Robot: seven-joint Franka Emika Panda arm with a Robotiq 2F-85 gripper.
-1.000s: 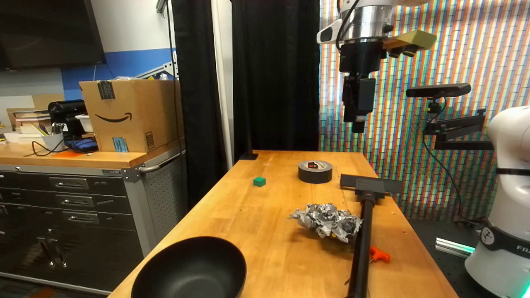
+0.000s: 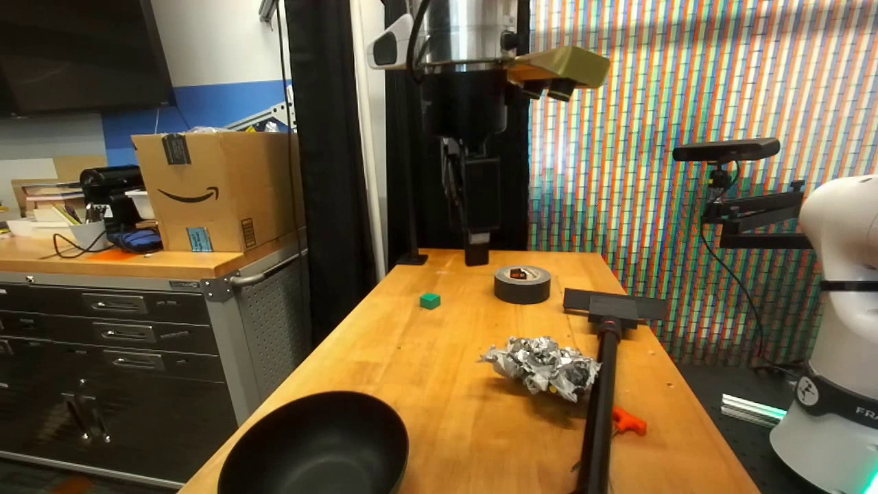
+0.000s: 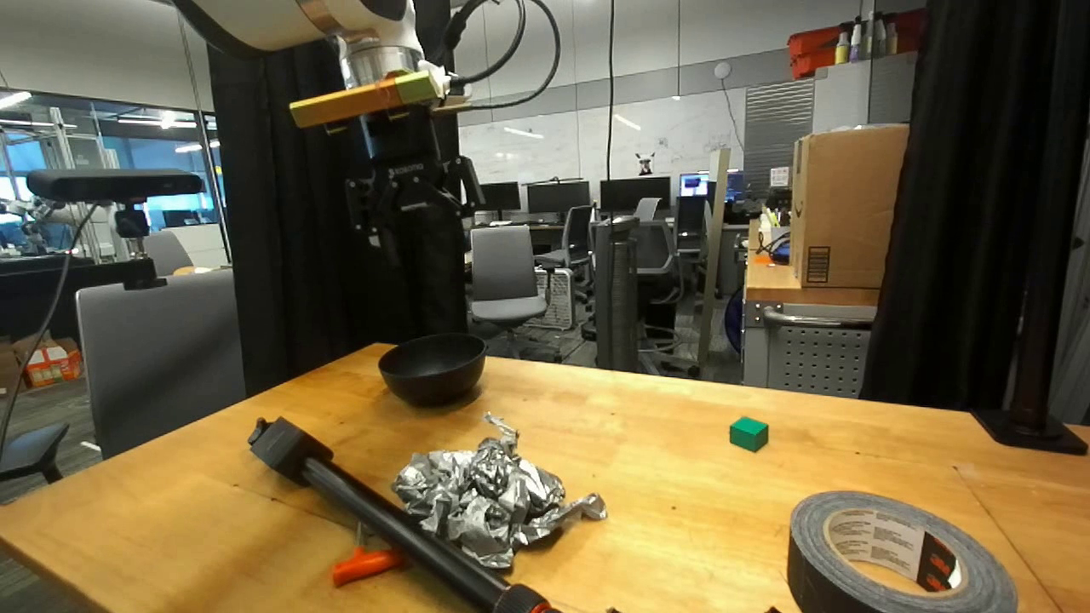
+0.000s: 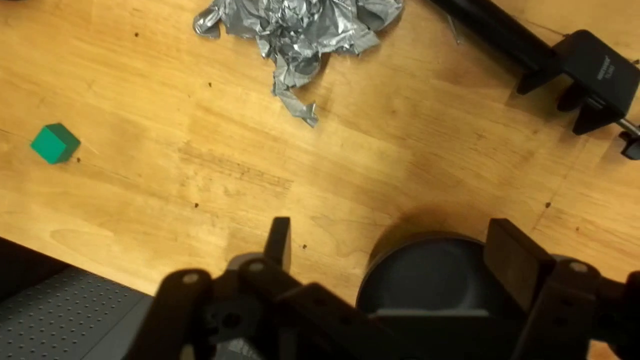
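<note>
My gripper is open and empty, held high over the table. In the wrist view its fingers point down, with the black bowl (image 4: 441, 273) partly behind the right finger. That bowl (image 2: 321, 444) stands at the near left of the table in exterior view 1 and looks empty where its inside shows. A small green block (image 2: 429, 301) lies alone on the wood, well apart from the gripper (image 3: 416, 230). Crumpled silver foil or tape (image 3: 496, 495) sits mid-table. A grey roll of tape (image 3: 899, 552) lies flat near one end.
A black pole with a clamp (image 2: 603, 387) lies along the table beside the silver heap. An orange-handled item (image 3: 363, 565) is next to it. A black stand base (image 3: 1027, 431) occupies a far corner. Bare wood (image 3: 633, 449) surrounds the green block.
In exterior view 1 my arm and gripper have shifted left and lower, from over the right side to nearer the table's middle line. The things on the table have stayed put.
</note>
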